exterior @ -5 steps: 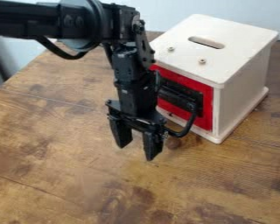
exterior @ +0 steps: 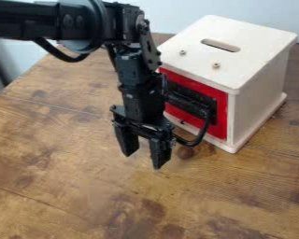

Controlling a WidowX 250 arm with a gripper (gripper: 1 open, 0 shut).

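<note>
My black gripper [exterior: 143, 147] points down over the wooden table, in front and to the left of a pale wooden box [exterior: 252, 93]. Its two fingers stand apart with only table visible between them. The box has a slot in its top and a red panel [exterior: 208, 87] on the front, partly hidden behind my arm and its cable.
The wooden table [exterior: 78, 187] is clear in the foreground and to the left. A pale wall lies behind the table at the back.
</note>
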